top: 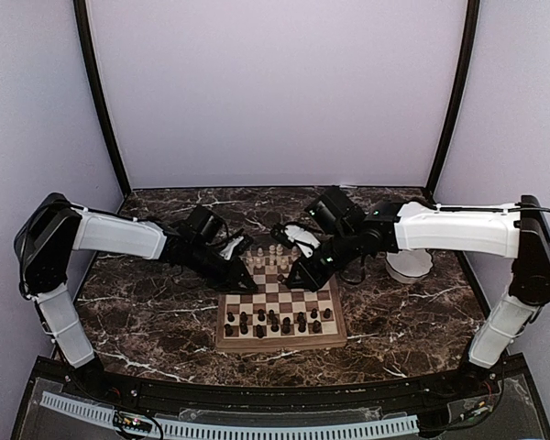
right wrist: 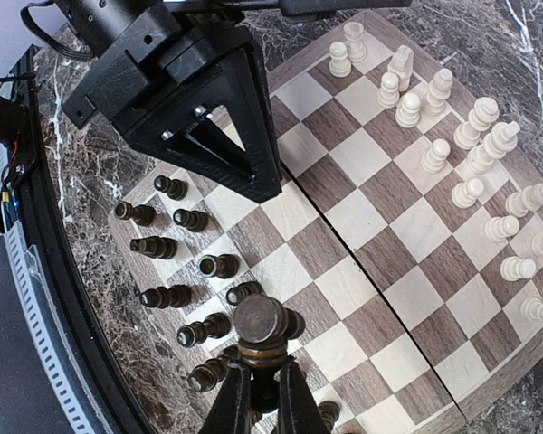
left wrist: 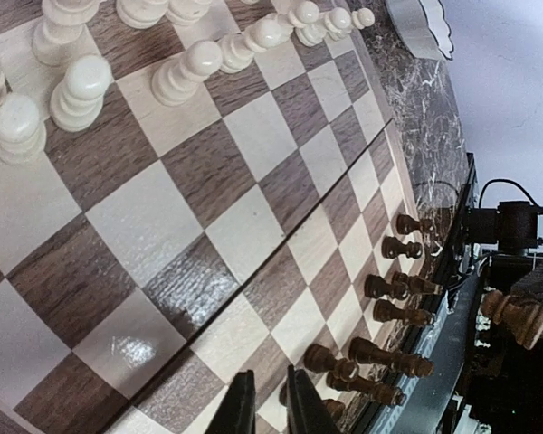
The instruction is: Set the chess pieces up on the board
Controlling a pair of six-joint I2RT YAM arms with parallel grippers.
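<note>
The chessboard (top: pixel 275 341) carries white pieces (right wrist: pixel 484 136) along the far side and dark pieces (right wrist: pixel 158 249) along the near side. My right gripper is shut on a dark chess piece (right wrist: pixel 261 321), held above the board over the dark pieces' side. My left gripper hangs over the board, left of the right one in the top view; its fingertips show at the bottom of the left wrist view, with no piece seen between them. How far apart they stand is hard to judge.
A white bowl (top: pixel 408 266) stands on the marble table (top: pixel 147 321) right of the board. Both arms are close together over the board's middle. The table left of the board is clear.
</note>
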